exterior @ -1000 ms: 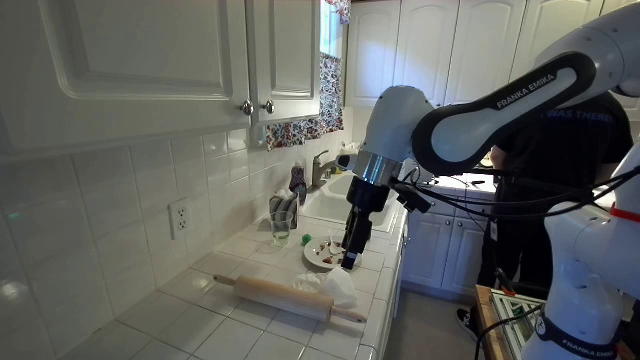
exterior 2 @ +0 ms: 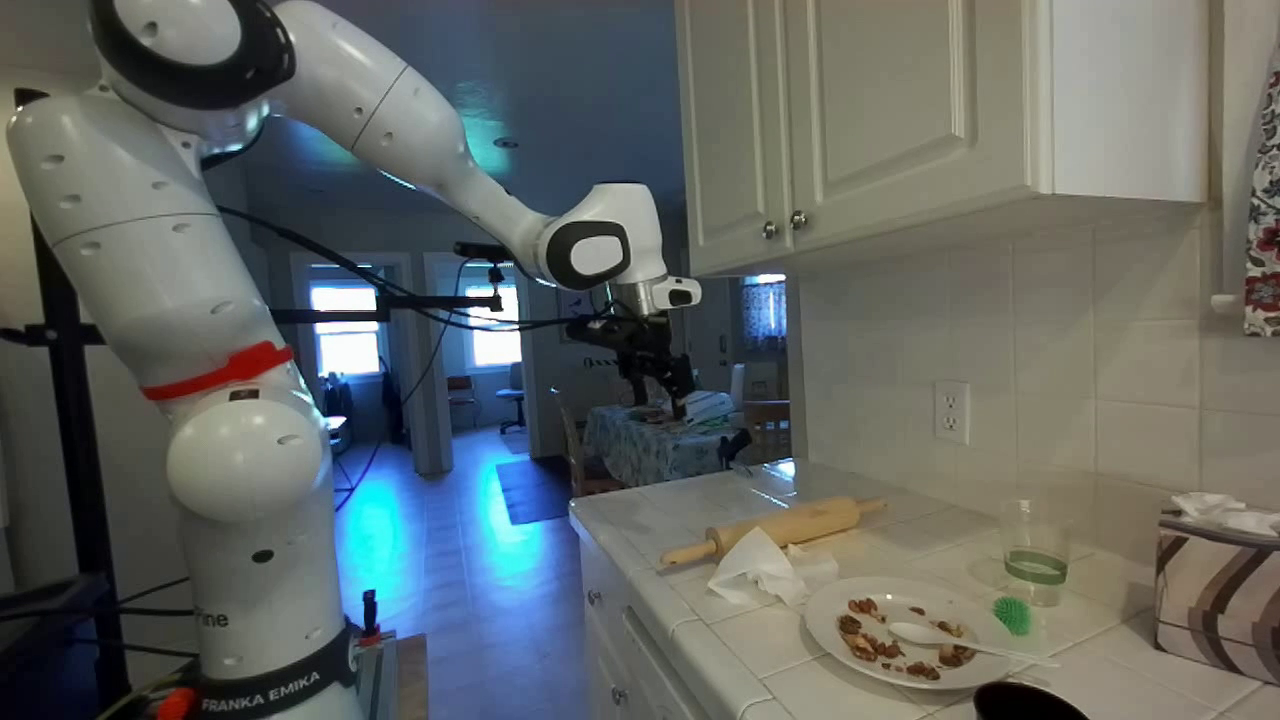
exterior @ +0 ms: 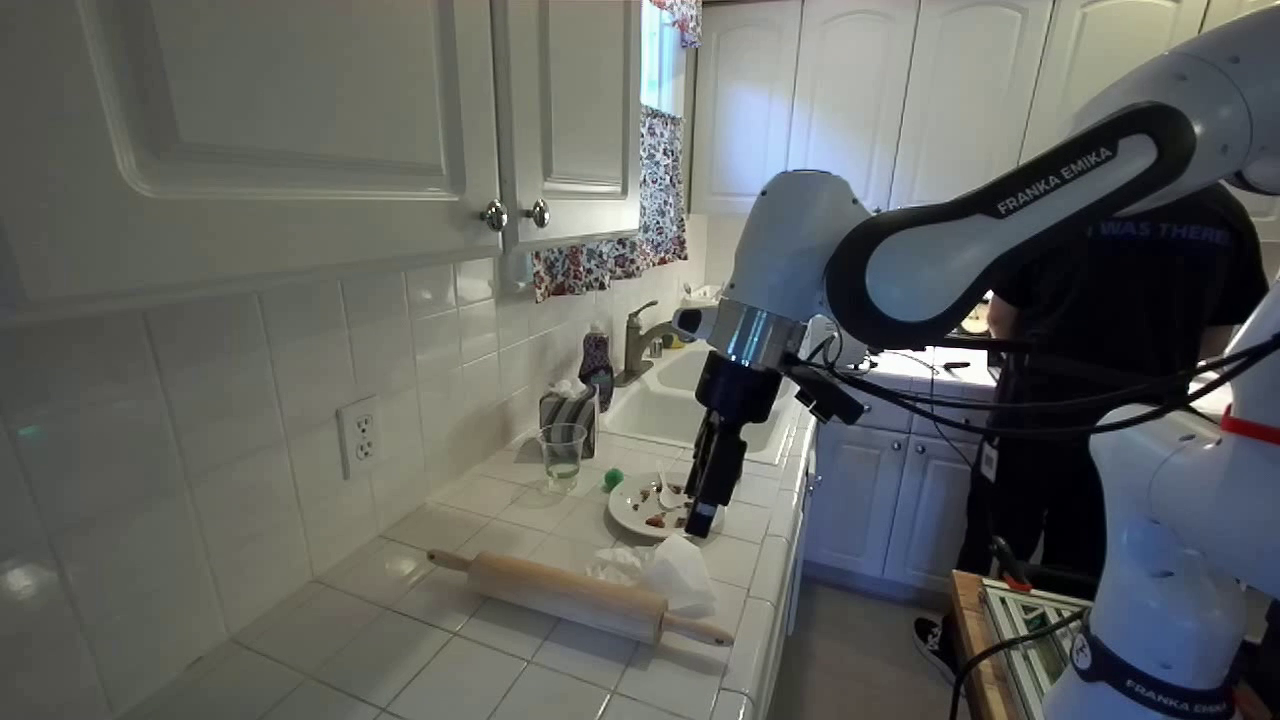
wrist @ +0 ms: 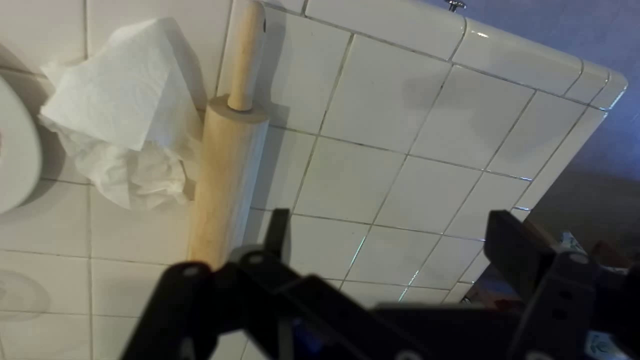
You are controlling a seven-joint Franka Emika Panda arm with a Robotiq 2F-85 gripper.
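Observation:
My gripper is open above the counter, its two fingers wide apart with only bare tile and the counter's edge seen between them. A wooden rolling pin (wrist: 222,180) lies left of the fingers in the wrist view, lower down on the tiles. Crumpled white paper (wrist: 126,102) rests beside the pin. The white plate (exterior 2: 846,658) carries brown food scraps and a white spoon (exterior 2: 960,638). Near it sit a green spiky ball (exterior 2: 1011,614) and a clear cup (exterior 2: 1034,554) with a green band.
A striped tissue box (exterior 2: 1218,600) stands by the wall, and a dark round vessel (exterior 2: 1026,702) near the plate. The sink (exterior: 660,402) lies beyond. Overhead cabinets (exterior: 288,132) hang above the counter. A person (exterior: 1080,360) stands at the back. Tiles around the pin's near side are clear.
My arm and gripper have barely shifted. The things on the counter lie where they were.

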